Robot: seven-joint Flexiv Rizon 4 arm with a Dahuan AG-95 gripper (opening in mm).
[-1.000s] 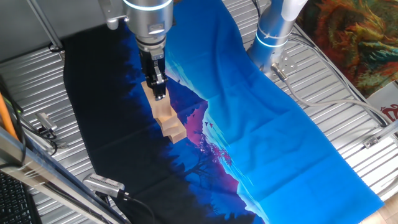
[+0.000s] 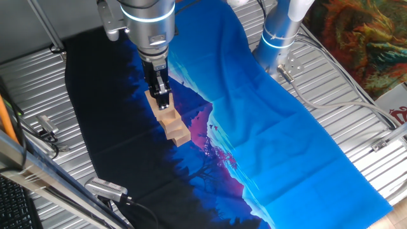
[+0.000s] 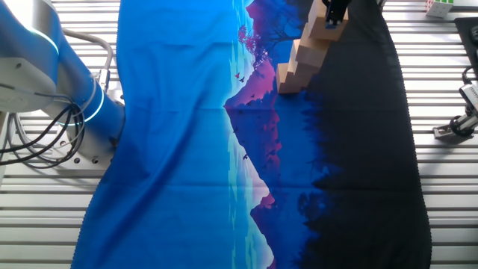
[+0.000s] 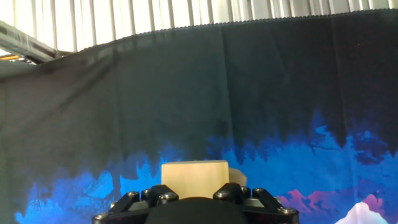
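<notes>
Several plain wooden blocks form a stepped, leaning stack on the printed cloth, seen left of centre. In the second exterior view the lower blocks step up to the highest block at the top edge. My gripper points down at the high end of the stack, its fingers overlapping the top block. From the wrist, a pale wooden block shows between and beyond the fingertips of my gripper. Whether the fingers press on it is hidden. Part of another rounded wooden piece peeks out at its right.
The cloth is wrinkled, and broad areas of it are bare. The base of my own arm stands at the back right with cables. A camera-like device sits near the front left, by a metal frame rail.
My gripper has moved slightly down and left against the top of the stack. The lower blocks look unmoved, but the top block has shifted with my gripper.
</notes>
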